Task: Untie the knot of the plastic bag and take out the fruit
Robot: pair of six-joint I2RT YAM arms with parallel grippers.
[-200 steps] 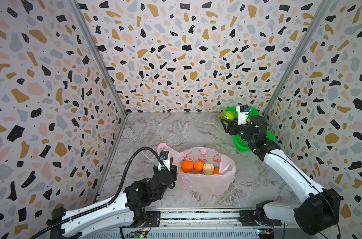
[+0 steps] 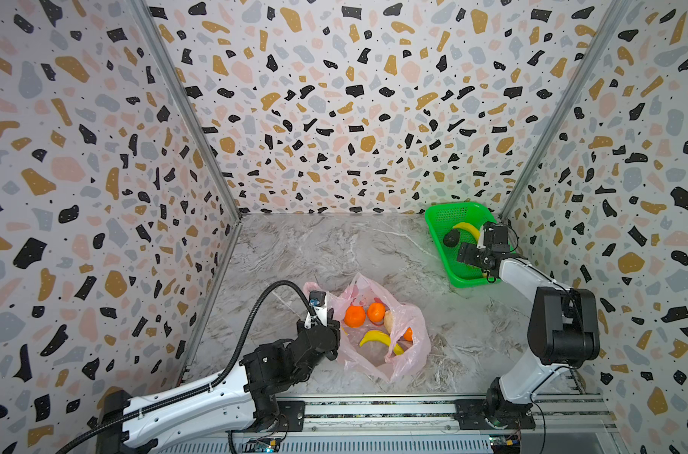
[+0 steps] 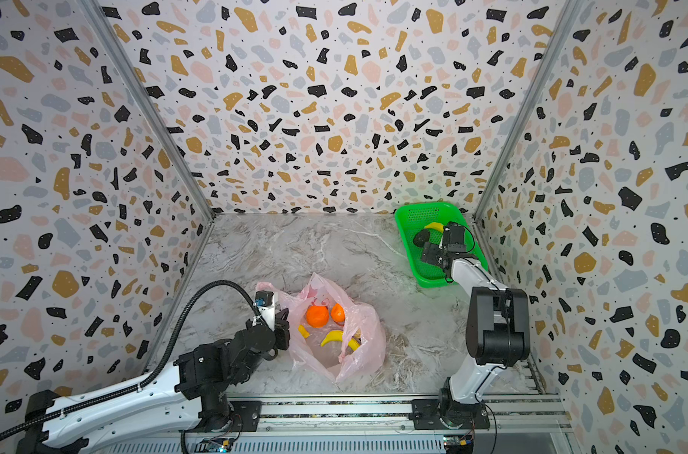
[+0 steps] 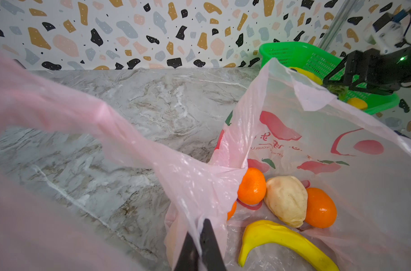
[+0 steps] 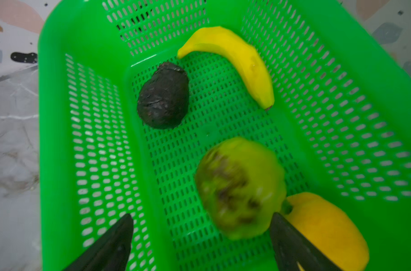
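Observation:
The pink plastic bag (image 2: 413, 355) lies open, holding oranges (image 2: 353, 315), a pale round fruit (image 4: 285, 199) and a banana (image 2: 375, 337). My left gripper is shut on the bag's film at its left side. Over the green basket (image 2: 434, 219), my right gripper is open with nothing held. Beneath it lie a mottled green fruit (image 5: 234, 185) and a yellow fruit (image 5: 327, 230), with a dark avocado (image 5: 164, 99) and a banana (image 5: 246, 63) farther inside.
The marble tabletop (image 2: 298, 242) is clear behind the bag and left of the basket. Patterned walls stand at the back and both sides, close to the basket's right.
My right gripper went down into the basket and released the green fruit, which now lies inside. The left gripper shifted slightly right, and the bag's rim changed shape, showing more banana.

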